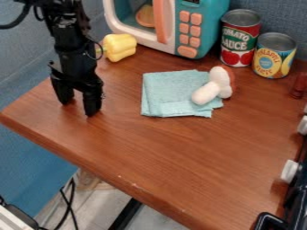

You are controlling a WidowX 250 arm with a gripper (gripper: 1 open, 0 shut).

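My black gripper (79,101) hangs low over the left part of the wooden table (144,153), fingers pointing down and apart, with nothing visible between them. To its right lies a folded light-blue cloth (168,94) with a white toy (211,88), pink at one end, resting on it. Behind the gripper is a yellow object (118,47).
A teal toy microwave (195,27) stands at the back, beside a tomato can (239,40) and another can (274,56). A small red bottle (300,86) and a black object with white knobs (290,193) line the right edge. The front of the table is clear.
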